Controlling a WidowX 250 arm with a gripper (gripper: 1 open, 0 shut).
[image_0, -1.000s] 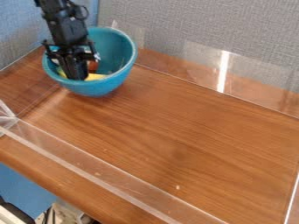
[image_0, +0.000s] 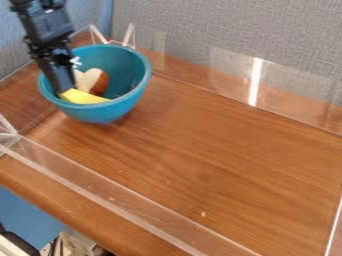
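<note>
A blue bowl (image_0: 114, 107) sits at the back left of the wooden table. In it lie a yellow item (image_0: 82, 96) and an orange-brown item with a pale part (image_0: 94, 82). My black gripper (image_0: 63, 82) reaches down into the left part of the bowl, beside these items. Its fingertips are partly hard to make out against the bowl, and I see nothing clearly held between them.
Clear plastic edging runs along the back and front-left of the table. A grey padded wall stands behind. The middle and right of the table are bare.
My gripper has shifted left within the bowl and uncovered more of the items. The bowl has moved slightly toward the front of the table since a second ago.
</note>
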